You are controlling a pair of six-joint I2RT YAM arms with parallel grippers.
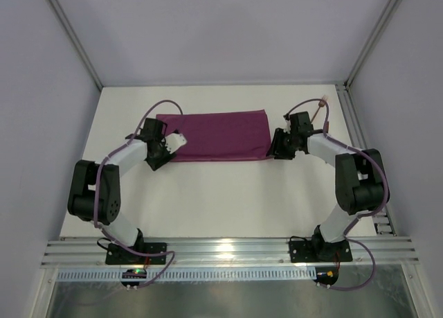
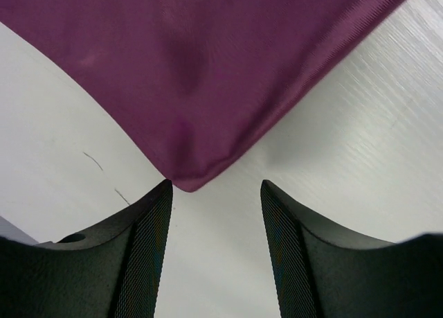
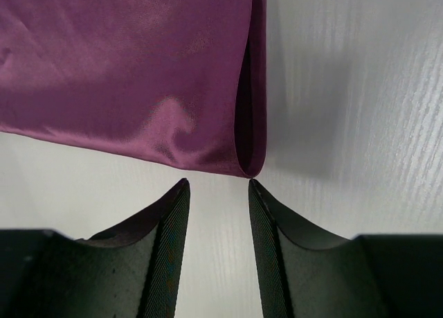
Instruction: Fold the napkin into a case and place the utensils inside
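The purple napkin [image 1: 218, 134] lies folded into a long rectangle across the middle of the table. My left gripper [image 1: 158, 159] is open over its near left corner; in the left wrist view that corner [image 2: 190, 172] sits just beyond the fingertips, nothing held. My right gripper [image 1: 280, 148] is open at the near right corner; in the right wrist view the doubled edge [image 3: 257, 124] shows a narrow opening there, just beyond the fingertips. Wooden utensils [image 1: 318, 107] lie at the right of the table, partly hidden behind my right arm.
The white table [image 1: 214, 200] is clear in front of and behind the napkin. Rails and walls border it at the back and sides.
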